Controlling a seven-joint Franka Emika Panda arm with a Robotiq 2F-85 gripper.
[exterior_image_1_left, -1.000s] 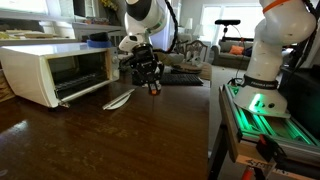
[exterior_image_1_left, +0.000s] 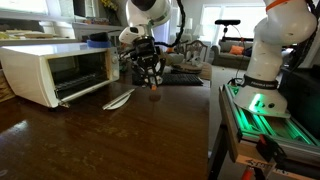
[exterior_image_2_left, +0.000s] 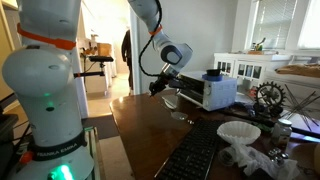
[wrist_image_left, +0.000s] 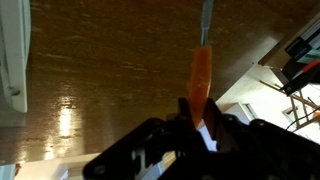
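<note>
In the wrist view an orange handle (wrist_image_left: 200, 80) with a thin grey shaft runs up from between the dark fingers; what kind of tool it is cannot be told. My gripper is shut on this orange handle. From the first exterior view, the gripper (exterior_image_1_left: 153, 82) hangs just above the brown table (exterior_image_1_left: 120, 140), with a spot of orange at its tip. The second exterior view has the gripper (exterior_image_2_left: 158, 86) small and far off, above the table's far part.
A white toaster oven (exterior_image_1_left: 35, 78) stands left of the gripper, its dark interior visible. Between them lies a pale, flat, long item (exterior_image_1_left: 120, 100). A black keyboard (exterior_image_2_left: 190, 152) and a white bowl-like item (exterior_image_2_left: 239, 133) occupy the other end. The table's near half is clear.
The oven and the pale item have stayed put.
</note>
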